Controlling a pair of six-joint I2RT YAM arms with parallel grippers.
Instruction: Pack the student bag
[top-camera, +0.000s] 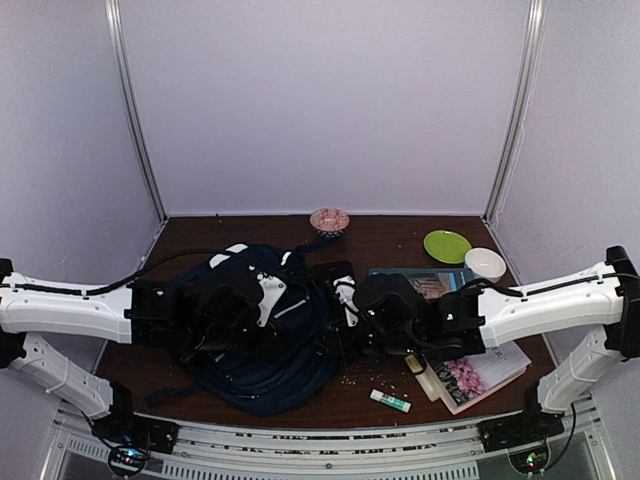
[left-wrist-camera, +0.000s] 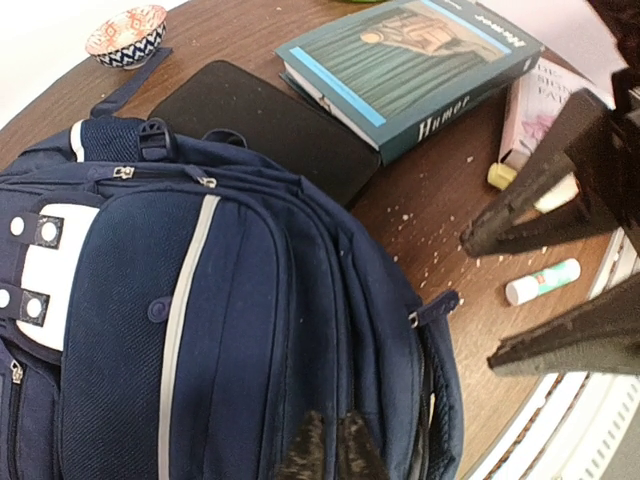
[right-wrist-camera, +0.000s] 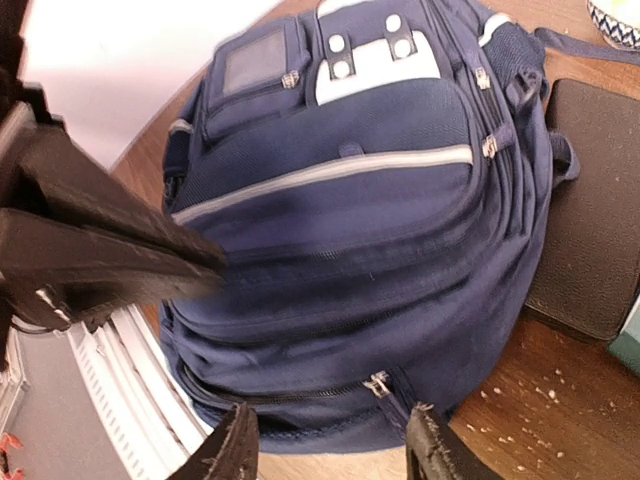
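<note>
A navy backpack (left-wrist-camera: 230, 300) (right-wrist-camera: 340, 260) lies on the left half of the table, its zips and white buckle patch facing up. My left gripper is over the backpack's body, shut with nothing visible between its fingers. My right gripper stands apart-fingered at the bag's right side, near a zip pull (right-wrist-camera: 385, 390), with nothing clearly held. A black flat case (left-wrist-camera: 250, 105) (right-wrist-camera: 580, 210) lies beside the bag, along with a teal book (left-wrist-camera: 410, 65), a pink book (top-camera: 470, 380) and a glue stick (left-wrist-camera: 540, 282).
A patterned bowl (top-camera: 329, 220) stands at the back. A green plate (top-camera: 447, 245) and a white bowl (top-camera: 485, 263) are at the back right. A yellow item (left-wrist-camera: 500, 177) lies by the books. Both arms crowd the middle over the bag.
</note>
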